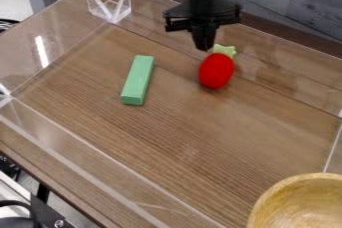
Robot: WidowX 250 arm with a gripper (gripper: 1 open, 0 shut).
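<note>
The black gripper (202, 44) hangs at the top centre of the camera view, shut, with nothing visible between its fingers. It is just behind and left of a red egg-shaped object (217, 71) and close beside a small pale green item (225, 51), partly behind that object; whether they touch I cannot tell. A green bar (138, 80) lies to the left on the wooden table (160, 152).
A clear plastic holder (108, 3) stands at the back left. A yellow bowl (295, 200) sits at the front right corner. A back wall borders the table. The middle and front of the table are otherwise clear.
</note>
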